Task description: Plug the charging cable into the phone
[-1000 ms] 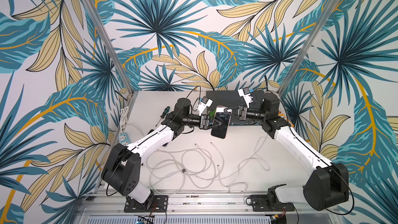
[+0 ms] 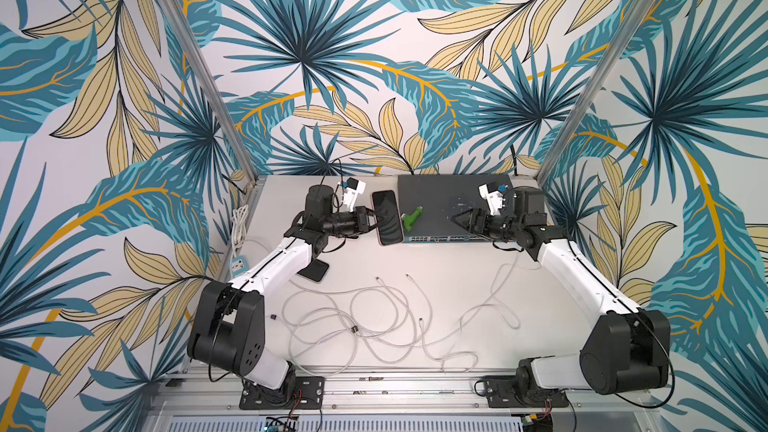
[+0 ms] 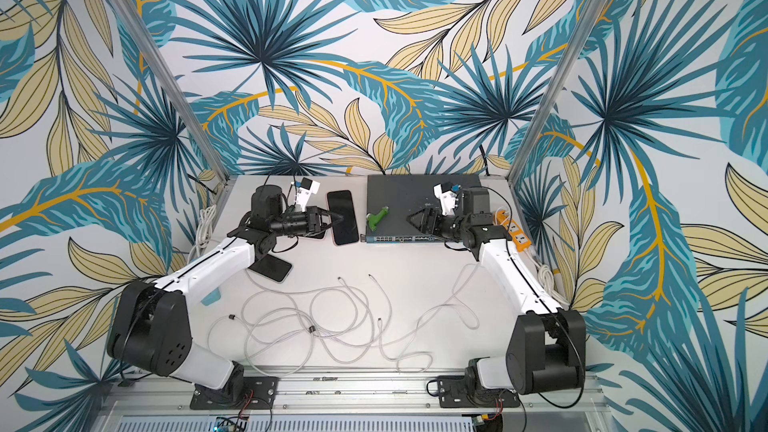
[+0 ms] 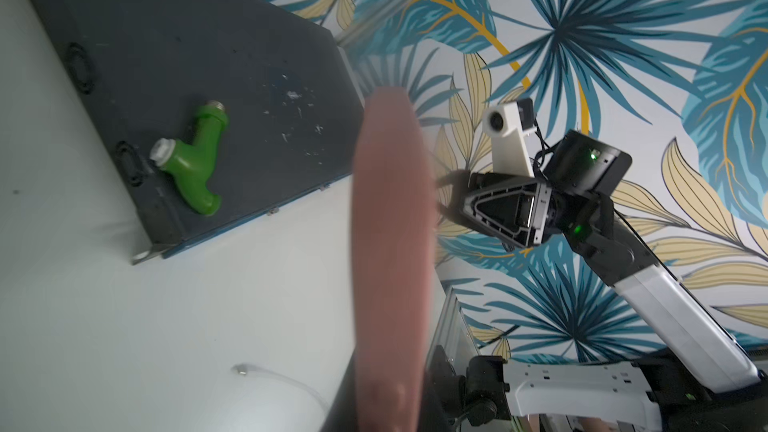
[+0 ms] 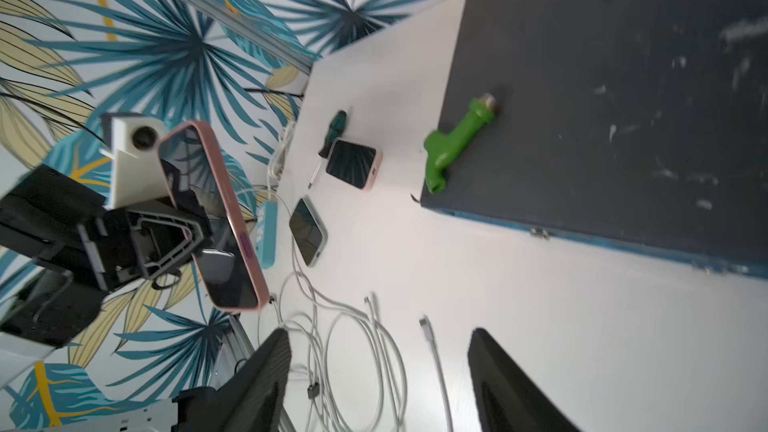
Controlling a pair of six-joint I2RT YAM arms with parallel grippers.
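Observation:
A pink-edged phone (image 2: pixel 387 220) is held upright-ish in my left gripper (image 2: pixel 369 217), left of the grey box; its edge fills the middle of the left wrist view. My right gripper (image 2: pixel 464 220) is over the box, fingers apart and empty in the right wrist view. Several pale charging cables (image 2: pixel 392 320) lie tangled on the near half of the table; one connector (image 5: pixel 425 325) shows below the box in the right wrist view.
A dark box (image 2: pixel 436 192) with a green pipe piece (image 3: pixel 378 218) covers the back right. Two other phones (image 5: pixel 352 162) and a screwdriver (image 5: pixel 334 132) lie at left. The front right table is mostly clear.
My left gripper has moved left and back with the phone. My right gripper, at the phone about a second ago, is now further right and apart from it.

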